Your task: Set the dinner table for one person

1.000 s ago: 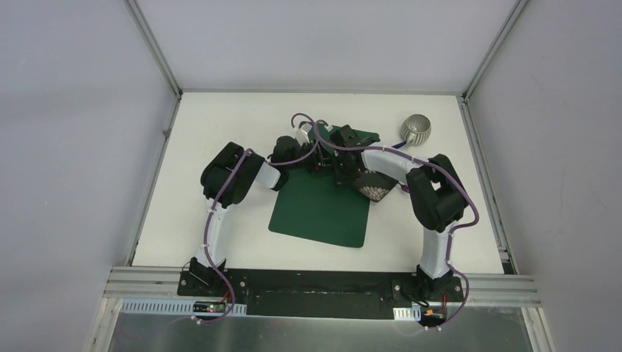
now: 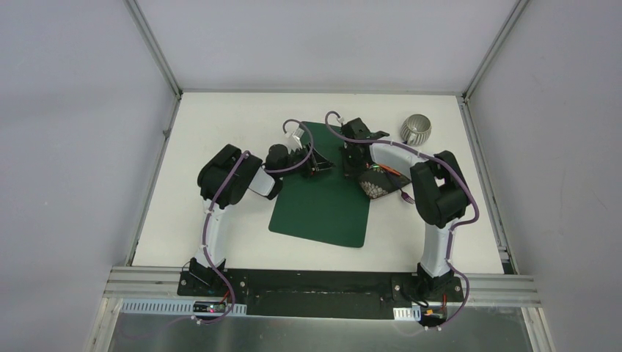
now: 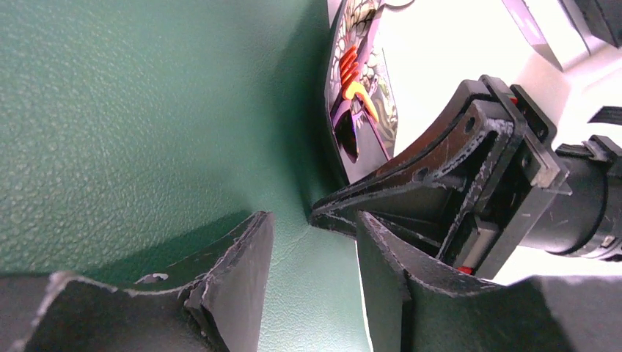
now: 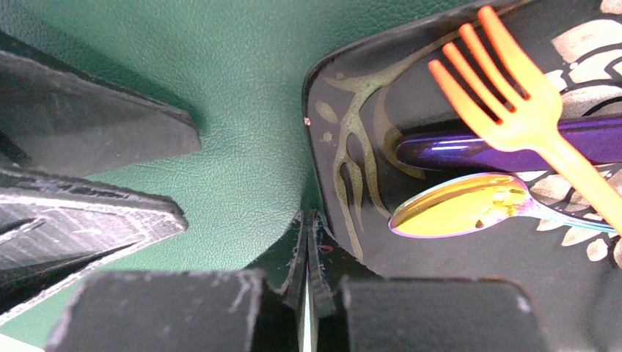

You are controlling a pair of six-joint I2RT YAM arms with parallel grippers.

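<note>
A black patterned tray (image 2: 375, 189) lies at the right edge of the green mat (image 2: 317, 213). On it are an orange fork (image 4: 535, 110), a gold spoon (image 4: 455, 213) and a purple handle (image 4: 455, 152). My left gripper is part open over the mat's centre, its fingers apart with nothing visible between them. My right gripper is shut at the tray's corner, with nothing showing between its fingers. The two grippers are close together.
A ribbed metal cup (image 2: 416, 129) stands at the back right. A purple fork (image 2: 407, 196) shows beside the tray. The white table (image 2: 202, 125) is clear on the left and along the front.
The right arm has moved rightward, away from the left gripper, uncovering more of the tray's contents. The left gripper has drawn slightly down and left.
</note>
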